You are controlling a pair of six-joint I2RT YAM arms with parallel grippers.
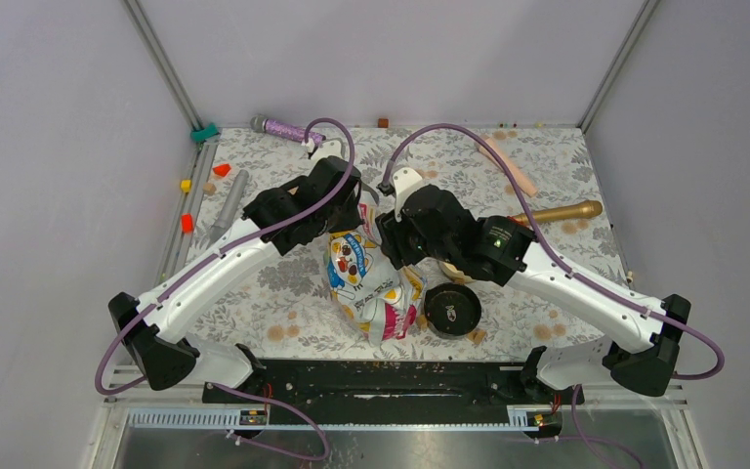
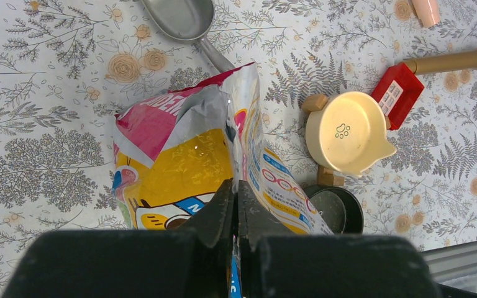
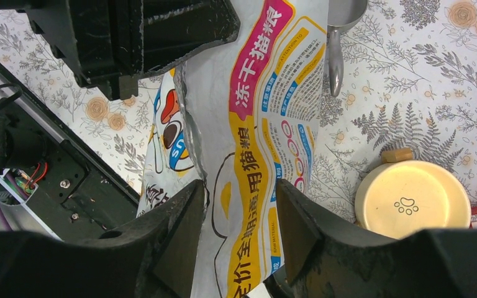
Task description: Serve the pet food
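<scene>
The pet food bag (image 1: 361, 278), printed white, yellow and pink, stands at the middle of the table. In the left wrist view my left gripper is shut on a thin fold of the bag (image 2: 186, 155). My right gripper stands open at the bag's right side; in its view a printed side panel (image 3: 248, 155) shows between the spread fingers, and whether they touch it I cannot tell. A cream bowl (image 2: 345, 133) with a paw mark and a dark round bowl (image 1: 452, 310) sit right of the bag. A grey scoop (image 2: 183, 15) lies behind it.
Small wooden blocks (image 2: 330, 176) flank the cream bowl. A red block (image 2: 397, 93) and a gold-coloured rod (image 1: 568, 211) lie farther right. A purple microphone (image 1: 288, 130) rests at the back left. The left part of the table is mostly free.
</scene>
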